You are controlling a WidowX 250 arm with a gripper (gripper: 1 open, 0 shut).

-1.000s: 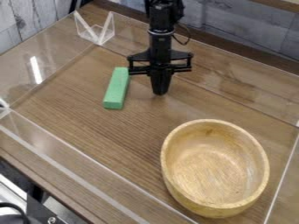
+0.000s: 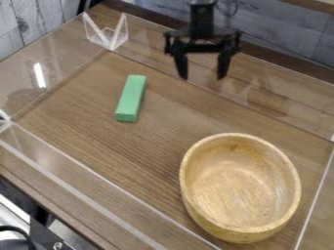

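Note:
A green block [image 2: 131, 98] lies on the left-middle of the wooden table [image 2: 104, 166]. At the top centre hangs my dark gripper [image 2: 201, 70], blurred, above and to the right of the block and apart from it. Its fingers are spread, with nothing clear between them.
A large yellow bowl [image 2: 239, 221] fills the lower right. The middle and lower left of the table are bare. Clear plastic pieces sit at the left edges, and the table's edge runs along the far left.
My gripper is higher in the view and a little further right than it was about a second ago. The green block and bowl have not visibly moved.

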